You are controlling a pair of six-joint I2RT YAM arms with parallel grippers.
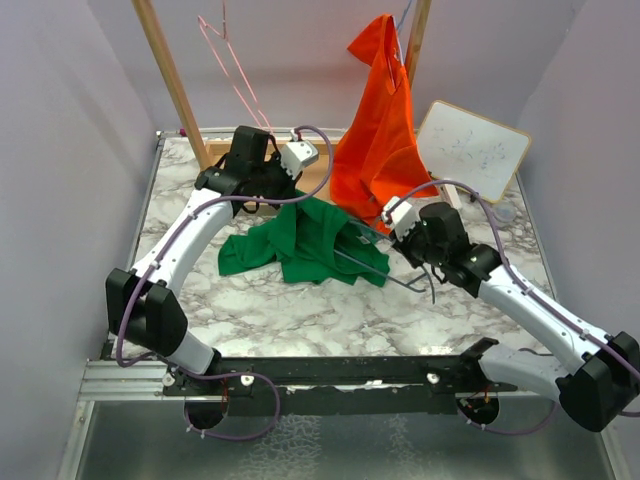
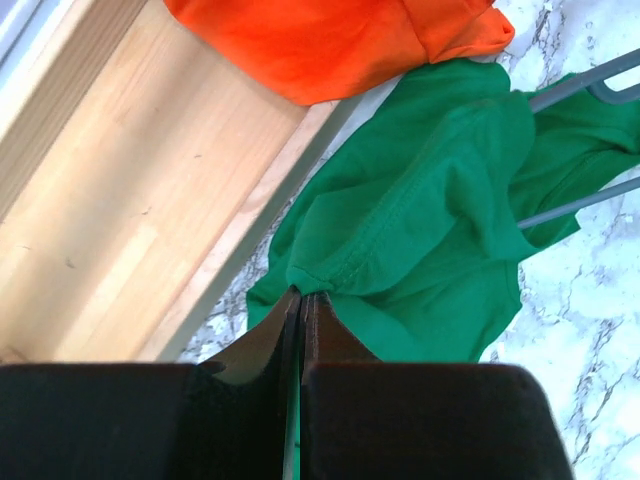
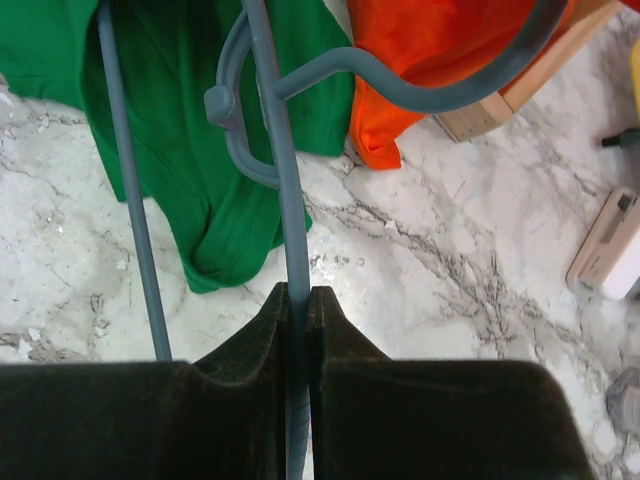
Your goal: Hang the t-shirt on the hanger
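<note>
The green t-shirt point(image 1: 300, 255) lies crumpled on the marble table, with part lifted. My left gripper is shut on its fabric, holding a fold up at the back left. A grey hanger point(image 1: 370, 268) reaches into the shirt from the right; its bars cross the shirt in both wrist views. My right gripper is shut on the hanger's bar point(image 3: 292, 220). Where the hanger ends inside the shirt is hidden by cloth.
An orange garment point(image 1: 380, 120) hangs from the rear wooden post. A pink hanger point(image 1: 235, 70) hangs at back left. A wooden tray point(image 2: 150, 200) and a whiteboard point(image 1: 470, 150) stand behind. The front table is clear.
</note>
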